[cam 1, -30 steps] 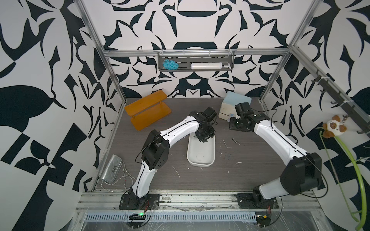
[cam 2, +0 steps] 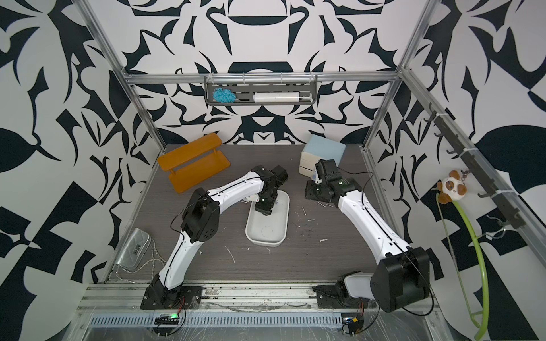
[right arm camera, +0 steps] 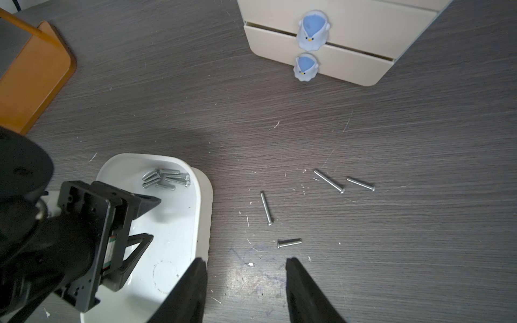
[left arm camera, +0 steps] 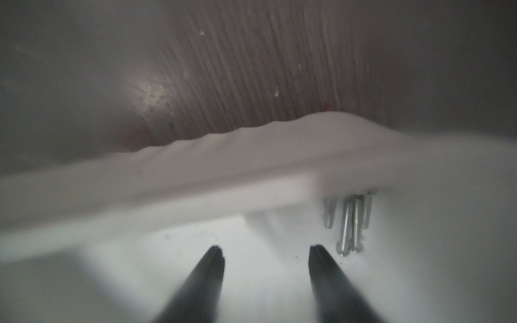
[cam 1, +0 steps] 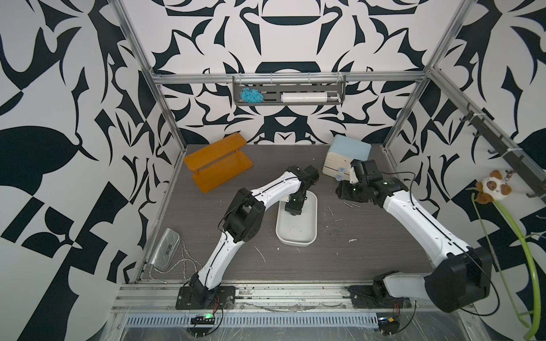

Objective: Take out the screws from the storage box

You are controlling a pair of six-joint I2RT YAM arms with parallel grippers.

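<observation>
Several silver screws (right arm camera: 167, 176) lie in the far end of the white storage box (right arm camera: 203, 215). My left gripper is over the inside of the box, its fingers apart and empty. In the left wrist view, a few screws (left arm camera: 350, 226) show to the right of its fingers (left arm camera: 210, 269). On the table right of the box lie loose screws, one upright in view (right arm camera: 266, 209), a short one (right arm camera: 289, 243) and a pair (right arm camera: 328, 181). My right gripper hangs over the table, open, with nothing between its fingers.
A small cream drawer unit (right arm camera: 323, 32) with blue bird knobs stands behind the loose screws. An orange stand (cam 1: 221, 164) sits at the back left, and a silver purse (cam 1: 166, 250) at the front left. The table's right front is clear.
My left gripper has shifted left and nearer inside the box. The right gripper has come slightly nearer, and its arm has swung outward. A second screw now shows beside one near the right gripper.
</observation>
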